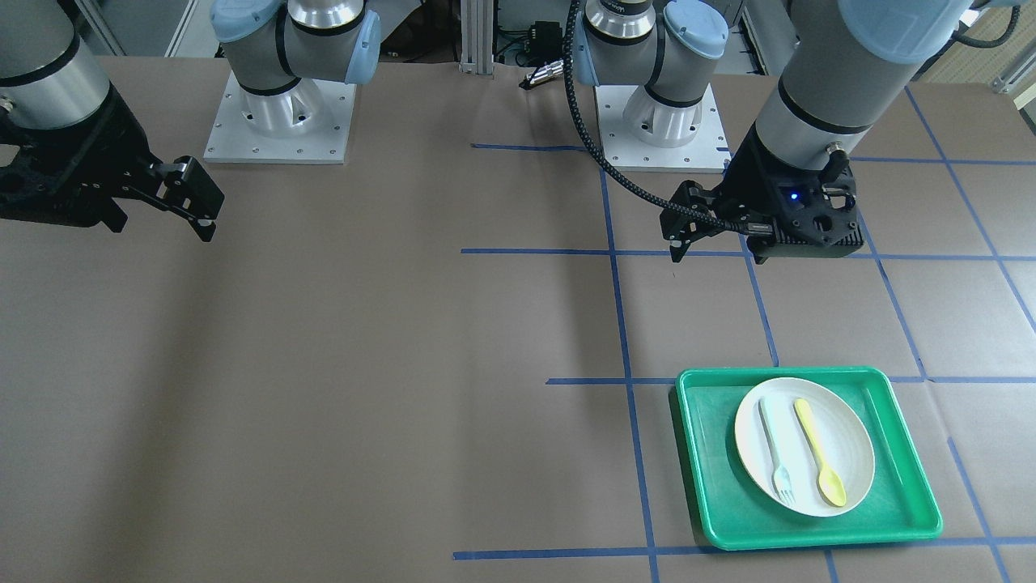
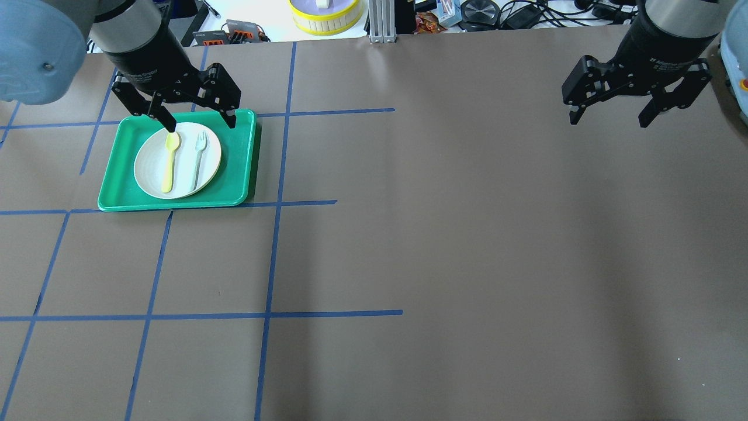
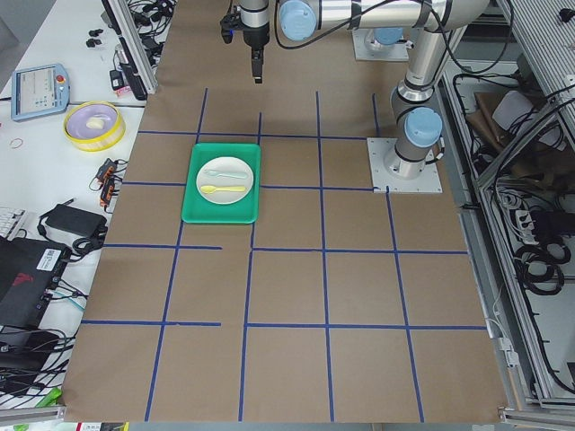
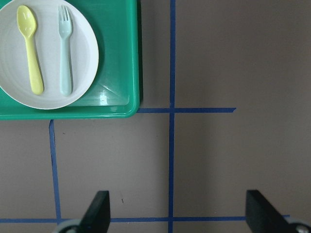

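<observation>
A green tray [image 1: 709, 457] [image 3: 193, 206] [image 2: 238, 161] [image 4: 116, 58] lies on the taped grey-brown table. In it is a white plate [image 1: 767, 495] [image 3: 225, 171] [image 2: 147, 161] [image 4: 82, 53] holding a yellow spoon [image 1: 830, 476] [image 2: 169, 161] [image 4: 30, 48] and a pale blue fork [image 1: 782, 471] [image 2: 198, 154] [image 4: 65, 58], side by side. In the left wrist view my gripper shows two widely separated fingers at the bottom edge, open with nothing between them, above bare table beside the tray.
Other robot arms stand around the table, one with its black gripper [image 2: 634, 91] in the top view. A yellow-rimmed bowl [image 3: 94, 135] and electronics sit on a white side surface. Much of the table is clear.
</observation>
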